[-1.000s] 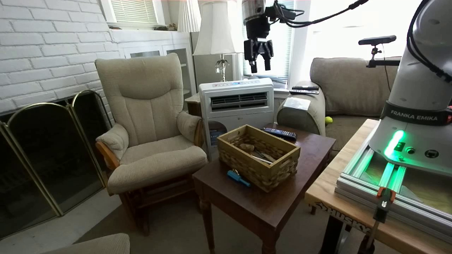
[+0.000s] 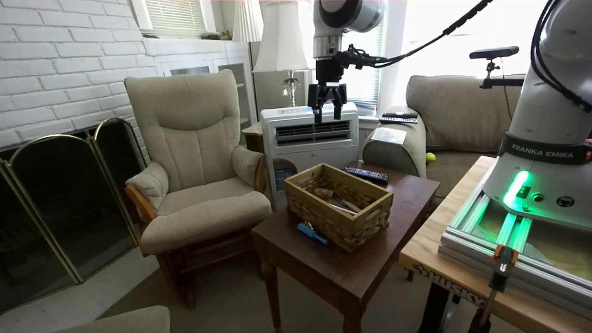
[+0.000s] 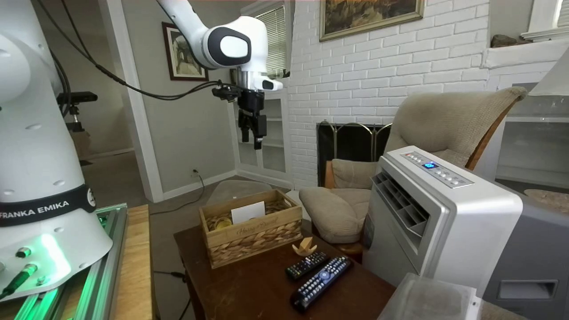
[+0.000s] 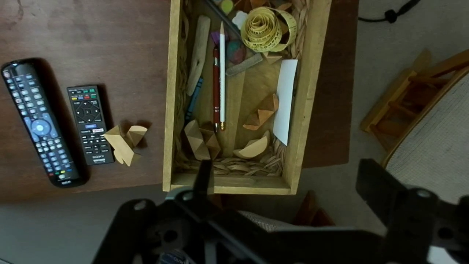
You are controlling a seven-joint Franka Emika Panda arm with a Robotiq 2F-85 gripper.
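Well above the small brown table (image 2: 355, 280), my gripper (image 2: 328, 117) points down, open and empty. In exterior view 2 the gripper (image 3: 251, 139) hangs over the basket (image 3: 256, 234), with clear air between them. The wrist view shows the gripper's fingers (image 4: 203, 178) spread wide near the basket's end rim (image 4: 253, 190). Inside lie a yellow tape measure (image 4: 262, 30), a white pencil (image 4: 222, 83), a red pen (image 4: 216, 90), a white card (image 4: 285, 101) leaning on the wall, and several wooden pieces (image 4: 253, 146).
Two remotes (image 4: 44, 123) and a wooden piece (image 4: 123, 144) lie on the table beside the basket. A blue item (image 2: 311, 233) rests on its other side. An armchair (image 2: 205, 183) and a white air conditioner (image 2: 311, 138) stand close to the table.
The gripper has come down and shifted slightly left in exterior view 1, and it now hangs more nearly vertical. The basket and table items stay where they were.
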